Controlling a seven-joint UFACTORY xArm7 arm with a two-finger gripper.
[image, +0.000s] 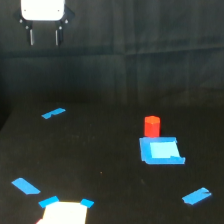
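Observation:
High at the upper left of the camera view is my gripper, its two thin fingers apart with only dark background between them. A small red block stands on the black table at right of centre. Just in front of it lies a pale square framed by blue tape. The gripper is well away from both, above and to the left. Whether the block's base touches the tape is hard to tell.
Blue tape strips mark the table at the left rear, left front and right front. A bright pale object sits at the bottom edge with tape around it. The middle of the table is clear.

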